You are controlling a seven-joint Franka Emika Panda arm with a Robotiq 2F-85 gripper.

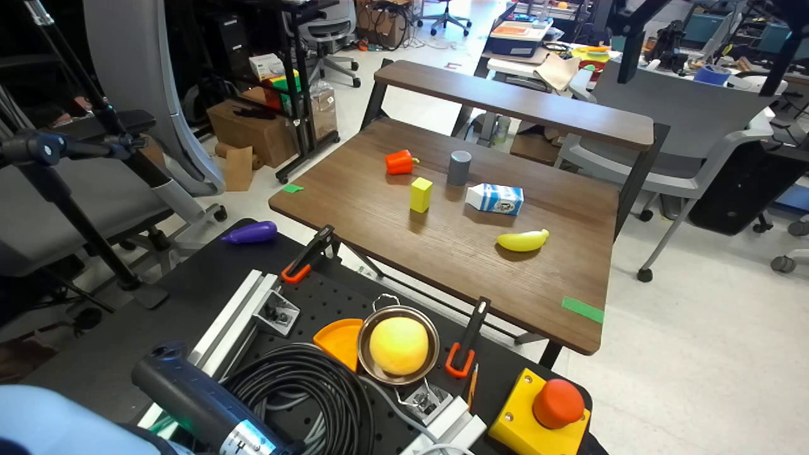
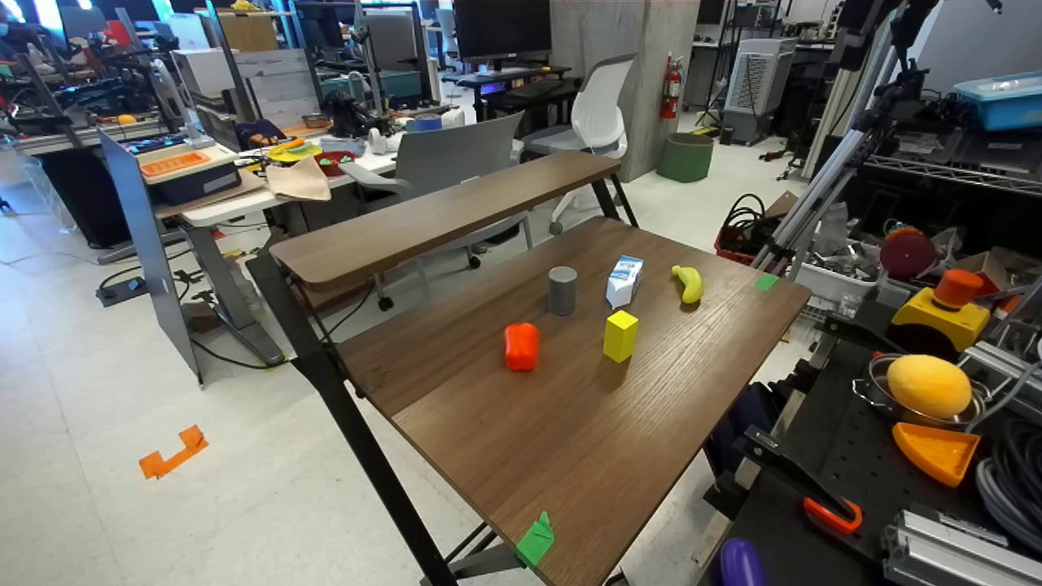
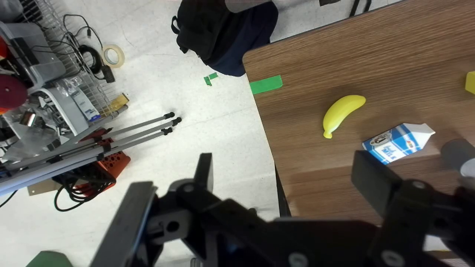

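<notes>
In the wrist view my gripper stands open, its two dark fingers wide apart and nothing between them. Beyond the fingers, on the wooden table (image 3: 320,187), lie a yellow banana (image 3: 341,113) and a blue-and-white milk carton (image 3: 397,142) on its side. A grey cylinder (image 1: 459,167) stands upright behind the carton in exterior view 1. Left of it is an orange-red pepper (image 1: 399,162). A yellow block (image 1: 421,194) stands on end closer to the front edge. All these objects are apart from the gripper.
A raised shelf (image 1: 523,102) runs along the table's back. On the black bench in front are a metal pot (image 1: 434,342) holding a yellow ball (image 1: 399,345), an orange tray (image 1: 337,339), a purple eggplant (image 1: 250,232) and a red stop button (image 1: 558,402). The table's front left is clear.
</notes>
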